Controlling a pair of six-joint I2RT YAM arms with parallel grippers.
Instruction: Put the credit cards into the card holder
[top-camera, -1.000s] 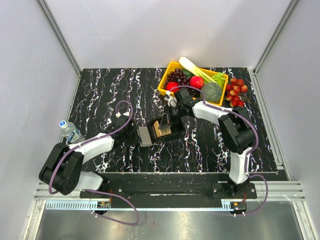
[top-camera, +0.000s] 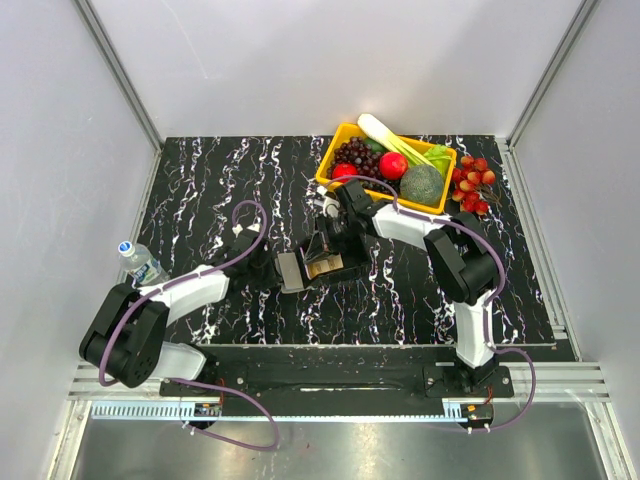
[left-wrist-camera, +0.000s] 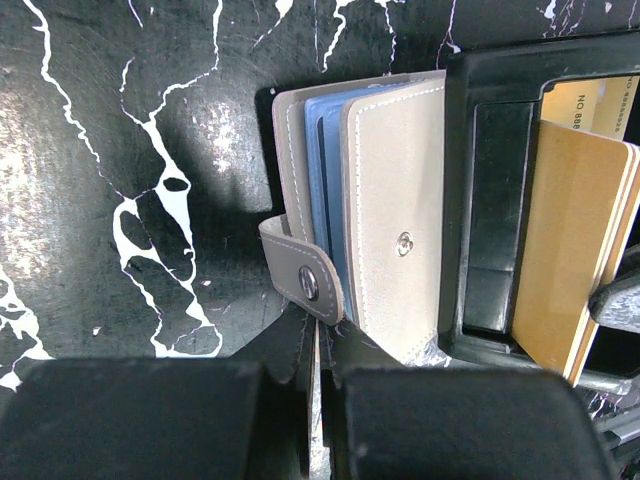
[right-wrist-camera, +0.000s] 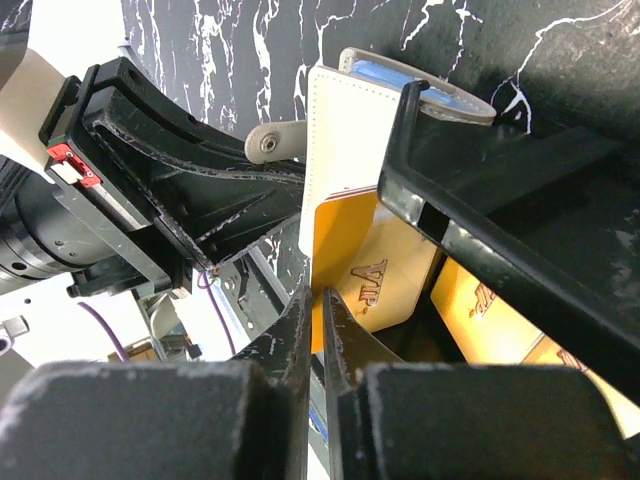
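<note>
A beige card holder (left-wrist-camera: 395, 220) with blue inner sleeves (left-wrist-camera: 327, 170) and a snapped strap (left-wrist-camera: 302, 270) stands beside a black open-topped box (left-wrist-camera: 490, 200). My left gripper is shut on the card holder's near edge by the strap; the exact pinch is hidden. Inside the box are several gold cards (left-wrist-camera: 570, 235). In the right wrist view, a gold card (right-wrist-camera: 380, 270) with red lettering leans close to the holder (right-wrist-camera: 345, 130). My right gripper is shut, the orange edge of this card showing between its fingertips. From above, my right gripper covers much of the box.
A yellow crate (top-camera: 403, 203) of fruit and vegetables stands behind the right arm. Red fruit (top-camera: 474, 185) lies right of it, and a water bottle (top-camera: 143, 263) is at the left edge. The dark marbled table is clear in front.
My right gripper has shifted slightly left and towards the front over the box, and the cards there look displaced. The left arm and the card holder have kept their place.
</note>
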